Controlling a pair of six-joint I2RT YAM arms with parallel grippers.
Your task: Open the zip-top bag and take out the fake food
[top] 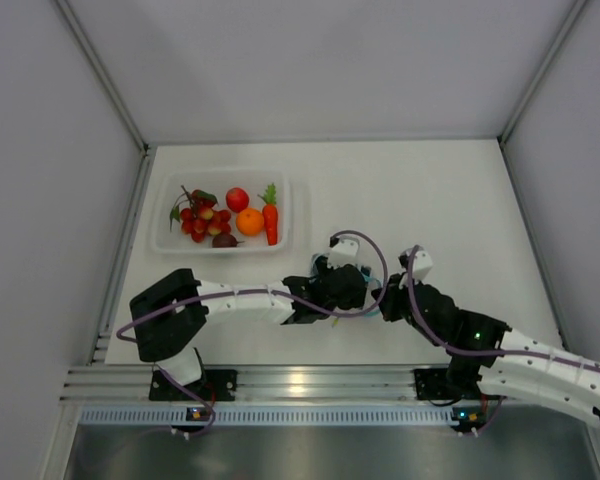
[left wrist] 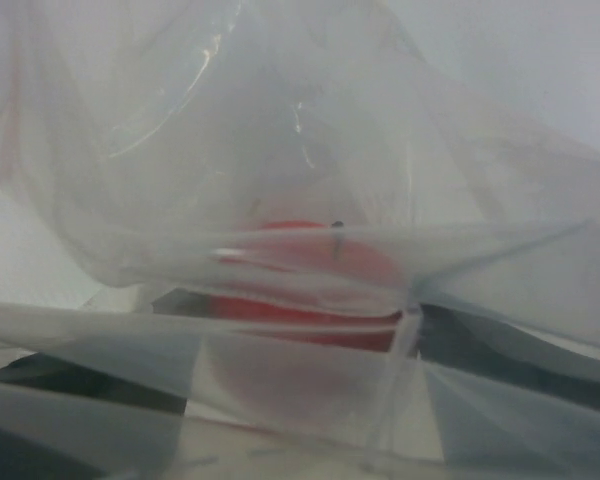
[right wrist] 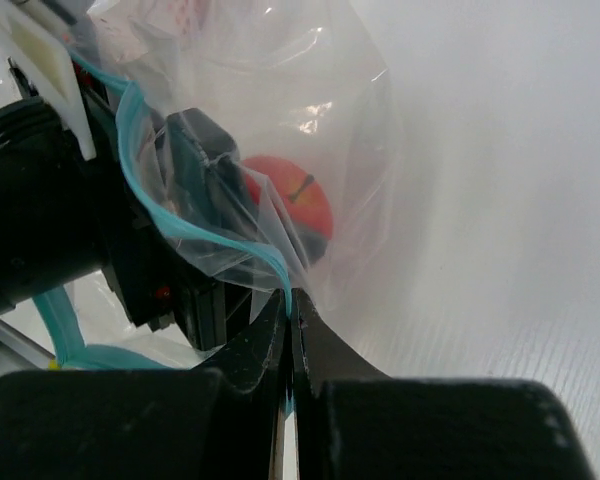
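A clear zip top bag [right wrist: 350, 120] with a teal zip strip lies on the table, a red round fake food [right wrist: 295, 195] inside it. My left gripper [top: 350, 290] is at the bag, partly covered by plastic; in the left wrist view the red item [left wrist: 300, 270] shows behind layers of film, and the fingers are hard to make out. My right gripper is shut at the bag's edge, with the teal strip running to its fingertips.
A white bin [top: 160, 240] at back left holds fake fruit, grapes and a carrot. The table is clear at the back right.
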